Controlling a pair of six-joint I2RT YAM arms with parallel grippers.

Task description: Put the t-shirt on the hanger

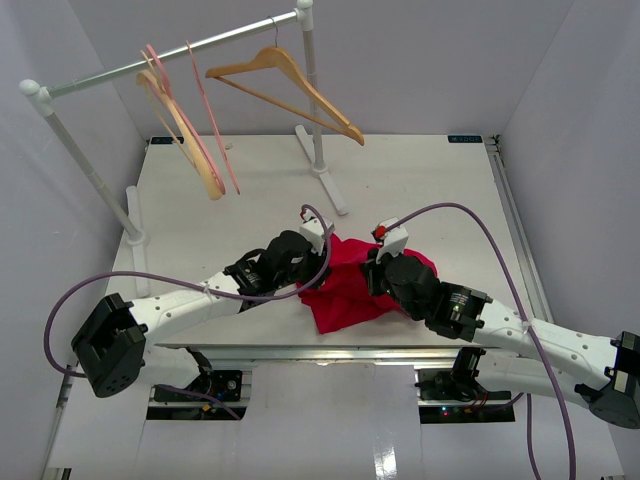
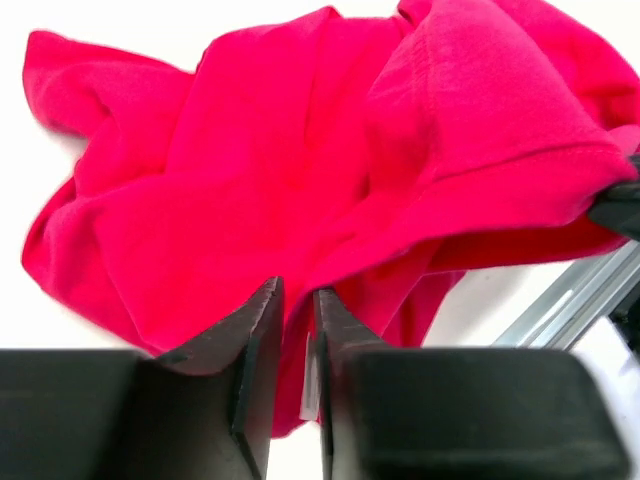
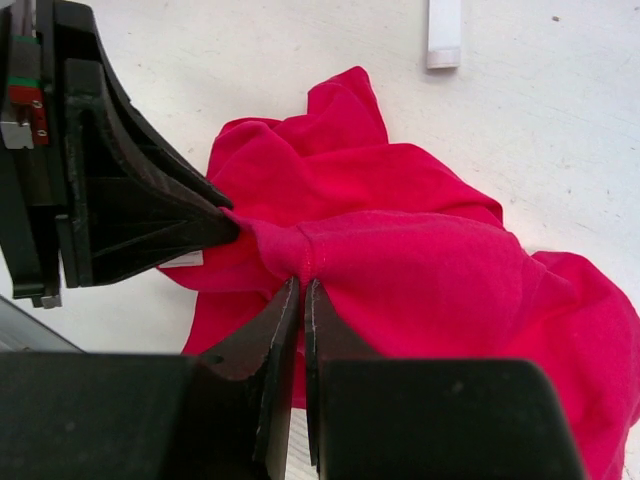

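The red T-shirt (image 1: 345, 300) lies bunched at the front middle of the white table, partly lifted. My left gripper (image 1: 320, 262) is at its left part; in the left wrist view its fingertips (image 2: 265, 310) are close together on a red fold. My right gripper (image 1: 376, 262) is shut on the shirt, pinching a raised fold in the right wrist view, with the left gripper just beside it at the fold's end. A wooden hanger (image 1: 280, 62) hangs from the rail above the table.
The white rack (image 1: 90, 160) holds further wooden and pink hangers (image 1: 205, 110) at the left. Its foot (image 1: 330, 190) stands behind the shirt. The table's back right and left areas are clear; a metal rail runs along the front edge.
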